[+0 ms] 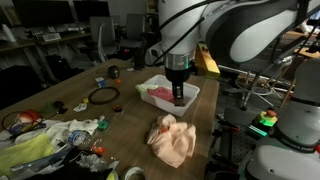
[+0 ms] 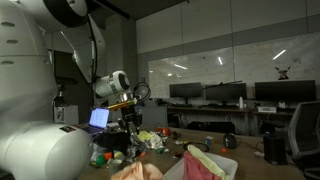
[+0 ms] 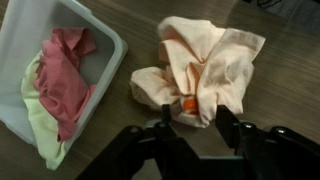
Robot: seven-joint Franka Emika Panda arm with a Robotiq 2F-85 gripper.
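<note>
A pale peach cloth (image 3: 212,65) lies crumpled on the dark wooden table; in exterior view 1 the cloth (image 1: 172,140) sits in front of the white bin. Above it hangs my gripper (image 1: 179,99), apart from the cloth. In the wrist view my gripper's fingers (image 3: 228,122) stand spread at the bottom of the picture, with the near edge of the cloth showing beyond and between them. A small orange-red spot (image 3: 190,104) shows on the cloth. The white bin (image 3: 105,85) holds a pink cloth (image 3: 65,75) and a pale green one (image 3: 42,125).
Cables, small parts and bags clutter the left of the table, with a black cable coil (image 1: 102,95) further back. A metal cup (image 1: 135,173) stands at the front edge. Bare table (image 1: 125,140) lies left of the peach cloth.
</note>
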